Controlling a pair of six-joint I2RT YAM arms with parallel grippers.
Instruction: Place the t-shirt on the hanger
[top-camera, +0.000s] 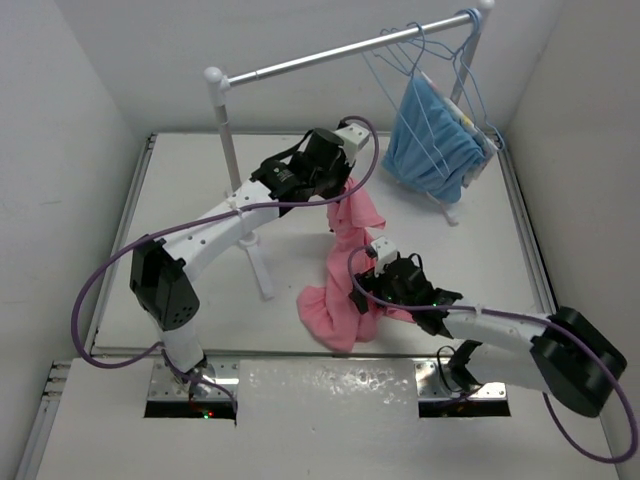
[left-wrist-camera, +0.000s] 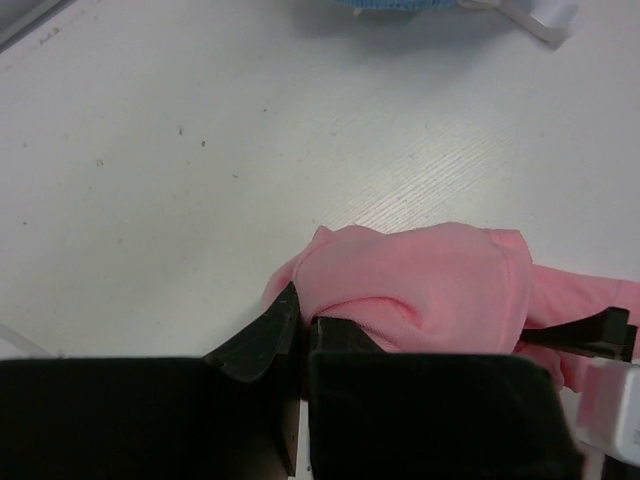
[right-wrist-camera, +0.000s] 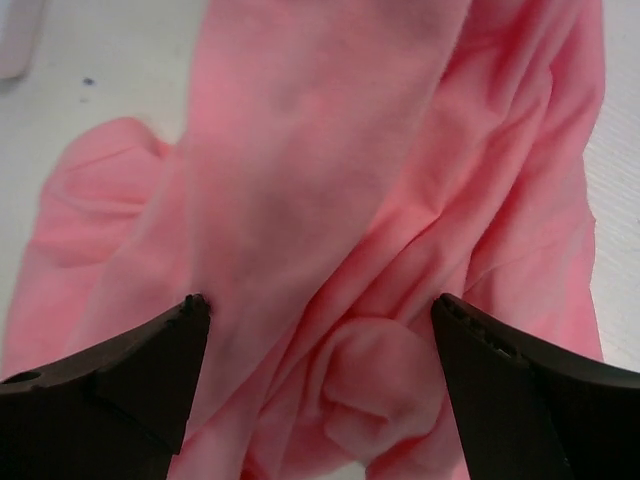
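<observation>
The pink t-shirt (top-camera: 345, 280) hangs from my left gripper (top-camera: 343, 190), its lower part bunched on the table. In the left wrist view, shirt cloth (left-wrist-camera: 410, 280) comes out between the shut left fingers. My right gripper (top-camera: 365, 290) is low beside the shirt's lower half. The right wrist view shows its fingers (right-wrist-camera: 500, 370) wide apart, with loose pink folds (right-wrist-camera: 370, 250) between and beyond them. Blue hangers (top-camera: 415, 60) hang on the rail at the upper right; a blue garment (top-camera: 430, 135) is on one of them.
A white rack rail (top-camera: 340, 52) spans the back above the table, its left post (top-camera: 230, 150) standing behind the left arm. Bare table (top-camera: 180, 270) lies to the left of the shirt. Walls close in both sides.
</observation>
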